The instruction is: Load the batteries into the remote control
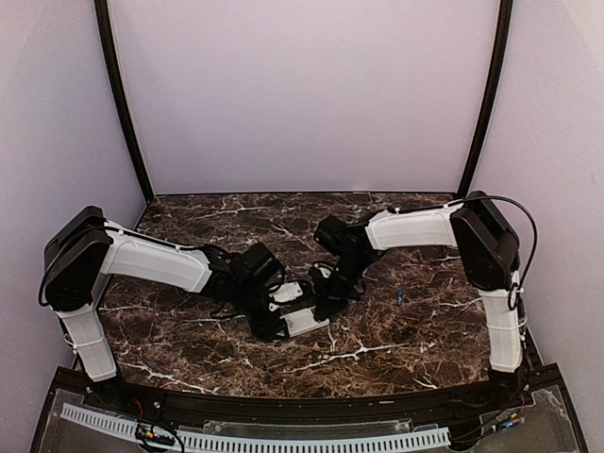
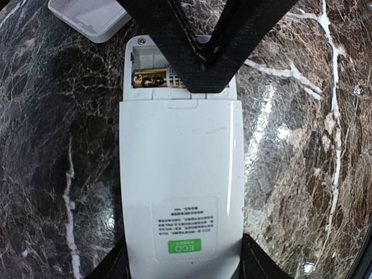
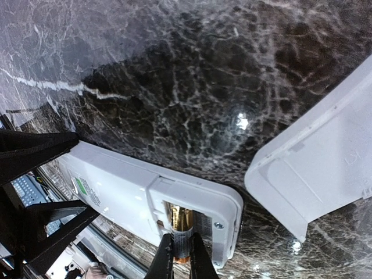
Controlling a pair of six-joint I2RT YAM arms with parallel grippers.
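The white remote [image 1: 304, 321] lies between both grippers with its battery bay uncovered. My left gripper is shut on its ECO-labelled end. In the right wrist view my right gripper is shut on a gold battery [image 3: 181, 224] at the bay; the left wrist view shows a gold battery [image 2: 151, 77] lying crosswise in it, partly hidden behind the right gripper's black fingers. The detached white battery cover [image 3: 314, 163] lies apart, beside the remote's open end.
A small blue object, likely a battery [image 1: 400, 297], lies on the dark marble table [image 1: 396, 349] to the right. The table's back and front-right areas are clear; the side walls and rear panel bound the space.
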